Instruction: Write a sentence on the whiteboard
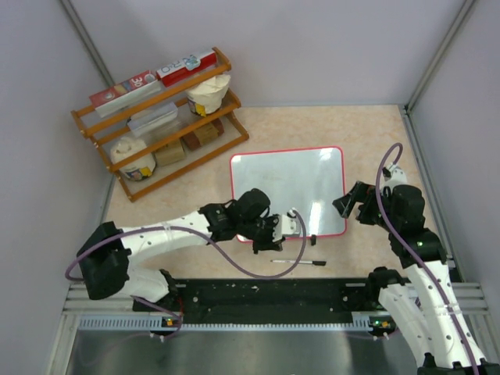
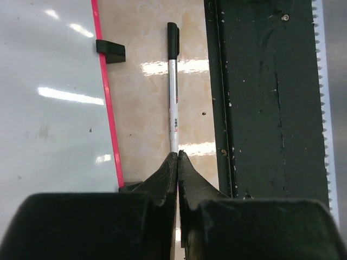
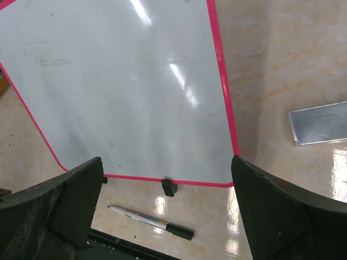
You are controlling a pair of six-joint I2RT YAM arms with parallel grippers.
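A white marker pen (image 1: 293,262) with a black cap lies on the table, just in front of the pink-edged whiteboard (image 1: 293,187). In the left wrist view, the marker pen (image 2: 173,97) stretches away beyond the fingertips, its near end hidden behind them. My left gripper is shut with its tips pressed together and nothing between them; the pen is outside. From above, the left gripper (image 1: 256,248) hangs by the board's front edge, near the pen's left end. To the right of the board, my right gripper stands wide open and empty.
Small black clips (image 3: 169,188) stick out from the board's front edge. A grey rectangular block (image 3: 321,123) rests right of the board. At back left stands a wooden shelf (image 1: 173,141) with boxes and tubs. A black rail (image 1: 258,301) borders the table's front.
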